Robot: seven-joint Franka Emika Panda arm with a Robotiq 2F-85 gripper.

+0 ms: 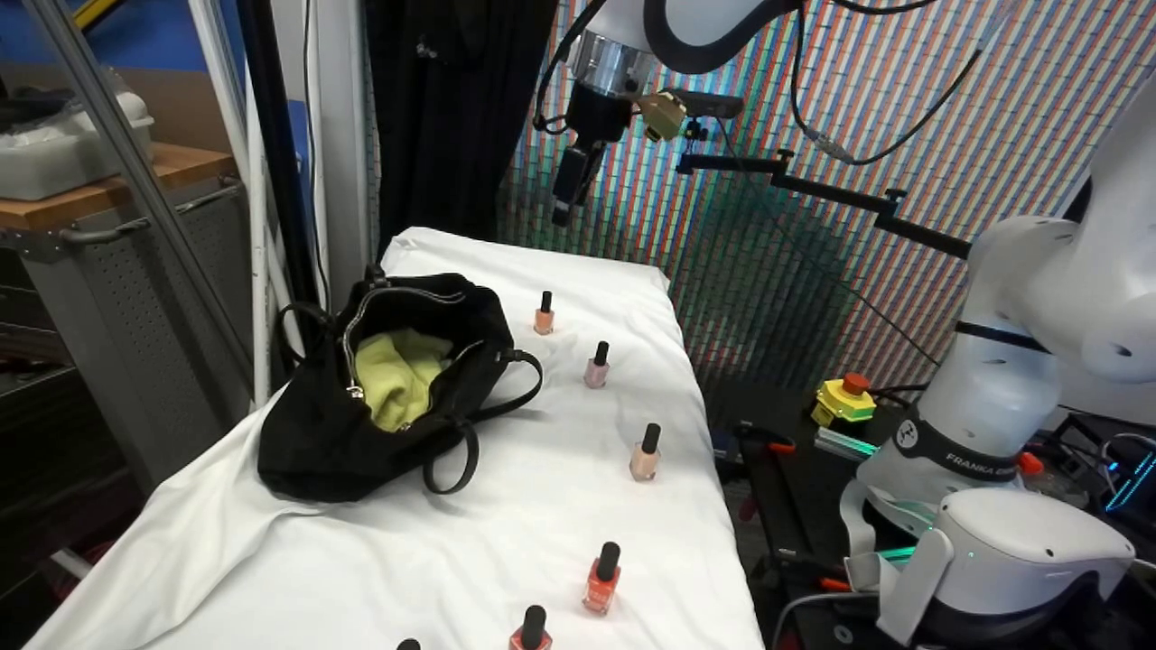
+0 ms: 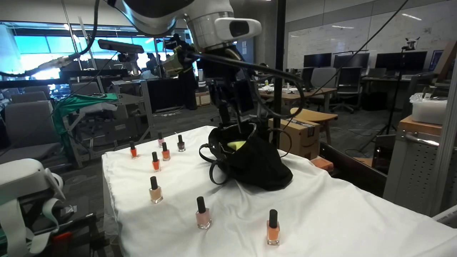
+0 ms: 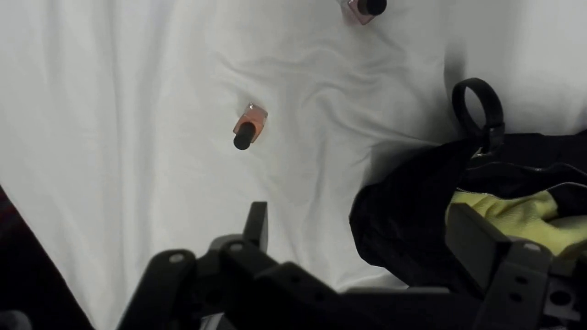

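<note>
High above the far end of the white-covered table, my gripper is open, its two fingers spread wide with nothing between them. Below it in the wrist view stands an orange polish bottle with a black cap, apart from the fingers. A pink bottle shows at that view's top edge. The black bag sits unzipped on the table, a yellow-green cloth inside it. Along the table stand a peach bottle, a red-orange bottle and several more, all upright.
The bag's strap loops stick out over the cloth toward the bottles. Bare white cloth lies between bag and bottle row. A grey metal cart and upright poles stand beside the table, and a white headset is near the arm's base.
</note>
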